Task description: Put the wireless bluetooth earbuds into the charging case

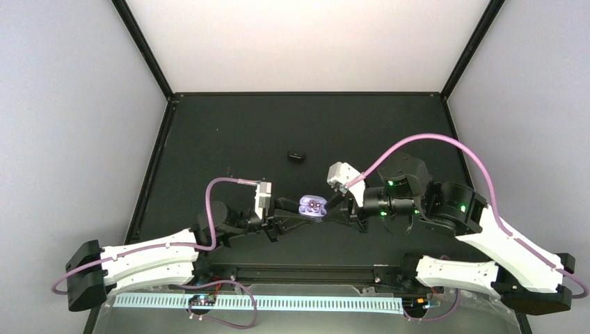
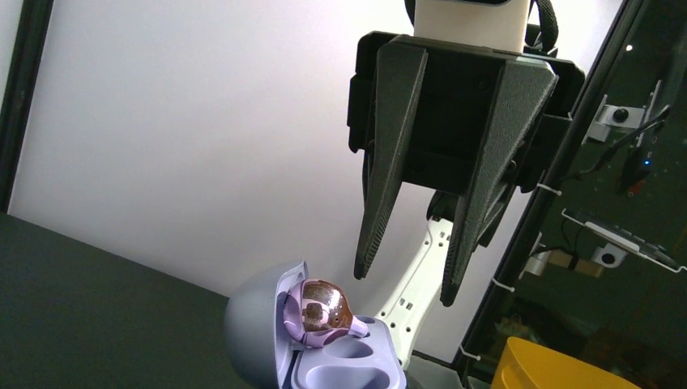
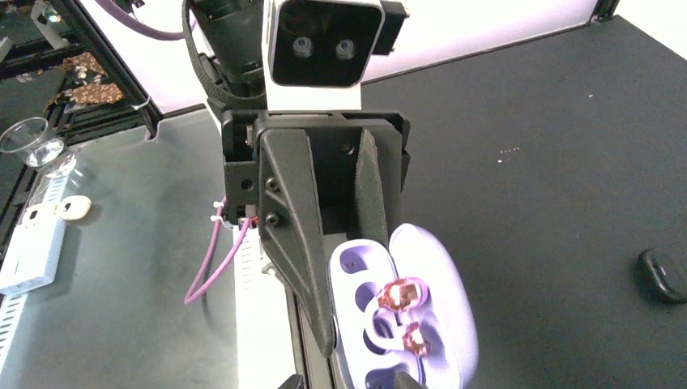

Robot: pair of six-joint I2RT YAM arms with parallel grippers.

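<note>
The lilac charging case [image 1: 313,209] hangs in the middle, lid open, with my left gripper [image 1: 303,213] shut on its side. In the right wrist view, one left finger [image 3: 298,235] lies along the case [image 3: 354,267]. A clip-shaped lilac earbud with shiny reddish-brown ends rests across the case wells against the open lid; the left wrist view shows the same earbud [image 2: 324,308] tilted up, not flush. My right gripper is apart from the earbud, fingers spread, nothing between them. A second earbud cannot be made out.
A small black object [image 1: 296,156] lies on the dark mat behind the case. The mat around it is clear. A white strip [image 1: 257,302] runs along the front edge.
</note>
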